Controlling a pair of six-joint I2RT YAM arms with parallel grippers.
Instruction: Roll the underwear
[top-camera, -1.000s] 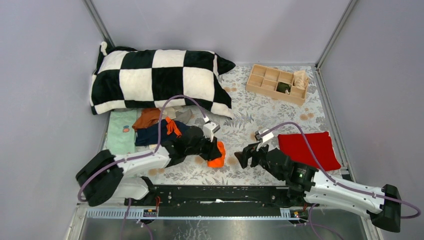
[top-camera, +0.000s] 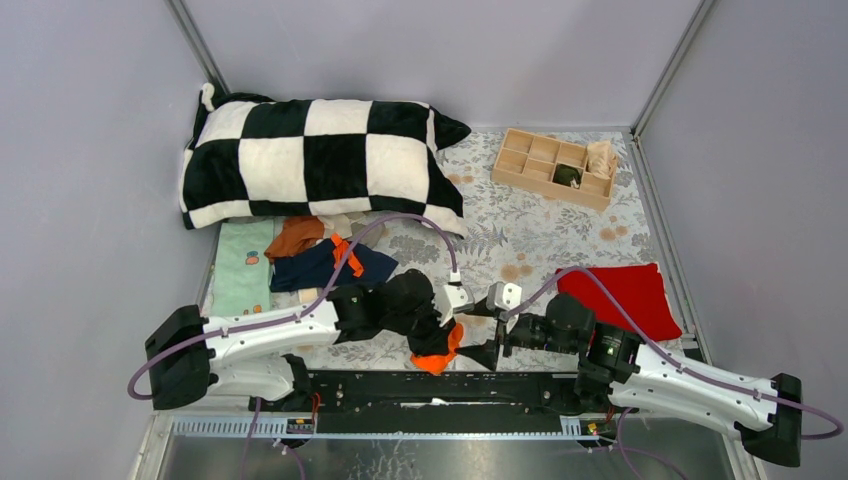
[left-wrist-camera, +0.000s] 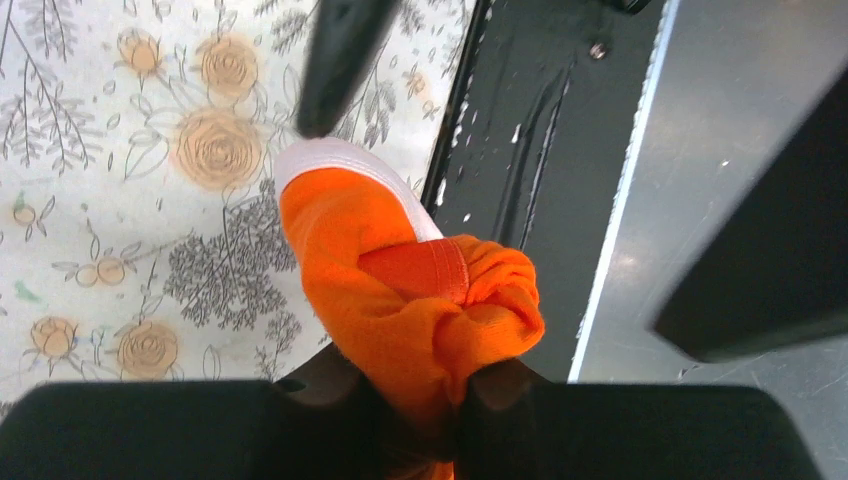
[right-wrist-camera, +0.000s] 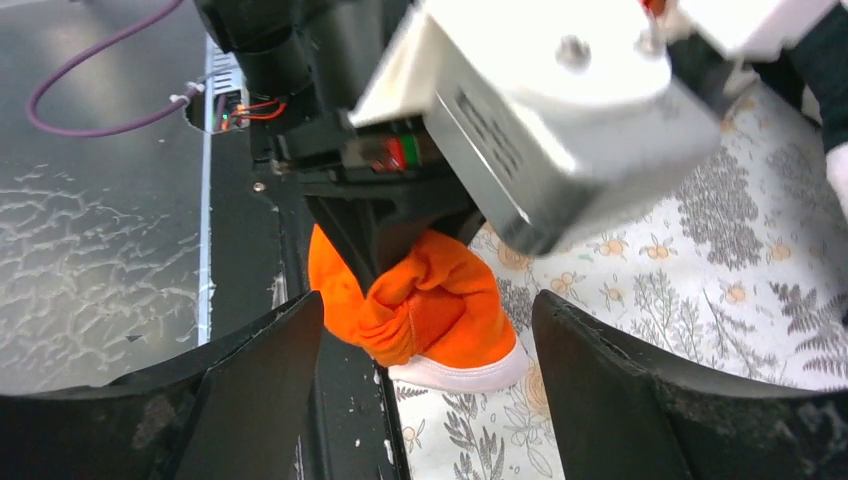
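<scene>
The orange underwear (left-wrist-camera: 390, 260), a bundle with a pale band, is pinched in my left gripper (top-camera: 432, 342), whose fingers sit at the bottom of the left wrist view. It hangs above the near edge of the patterned mat. My right gripper (top-camera: 478, 350) stands open just to the right of it; in the right wrist view its fingers flank the bundle from below, and I see no cloth held between them.
A checkered pillow (top-camera: 335, 160) fills the back left, with folded clothes (top-camera: 240, 260) before it. A wooden compartment box (top-camera: 525, 175) is at back right, a red cloth (top-camera: 625, 295) at right. The mat's middle is fairly clear.
Over the last second my left gripper has moved toward the near edge and slightly right with the orange bundle. My right gripper has also come toward the near edge, closing in on the bundle.
</scene>
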